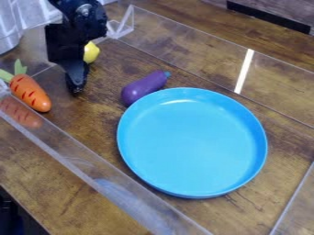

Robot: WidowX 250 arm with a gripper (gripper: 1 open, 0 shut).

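Observation:
The black gripper (73,64) hangs low over the wooden table at the upper left, its fingertips near the surface. A yellow object (91,52) is partly hidden just behind it; whether the fingers are open or shut is unclear. An orange toy carrot (29,91) with a green top lies to the left, and a purple toy eggplant (142,88) lies to the right of the gripper. A large blue plate (192,141) fills the lower right middle.
Clear plastic walls border the work area. A white rack or bin (13,20) stands in the top left corner. The table (185,55) is bare behind the plate and eggplant.

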